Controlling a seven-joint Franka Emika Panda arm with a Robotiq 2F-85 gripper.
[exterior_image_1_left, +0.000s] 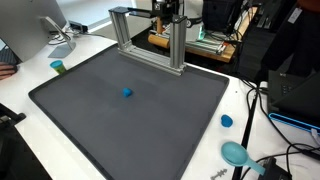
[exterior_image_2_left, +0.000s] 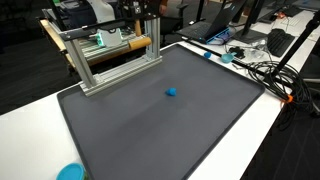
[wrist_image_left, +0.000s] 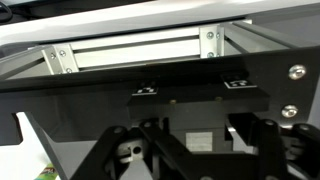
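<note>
My gripper is at the top of a rack with pale uprights (exterior_image_1_left: 178, 45), in front of its dark crossbar (wrist_image_left: 70, 90). Its dark fingers blend into the bar in the wrist view, so their opening and anything between them are hard to make out. On the grey mat lies a small blue object (exterior_image_1_left: 127, 92), well away from the gripper; exterior view 2 also shows this blue piece (exterior_image_2_left: 171, 92).
A green-rimmed cup (exterior_image_1_left: 58, 67) stands beside the mat's far left. Along the right side lie a blue disc (exterior_image_1_left: 226, 121), a turquoise bowl (exterior_image_1_left: 236, 154) and dark cables. Most of the mat (exterior_image_1_left: 120, 125) is clear.
</note>
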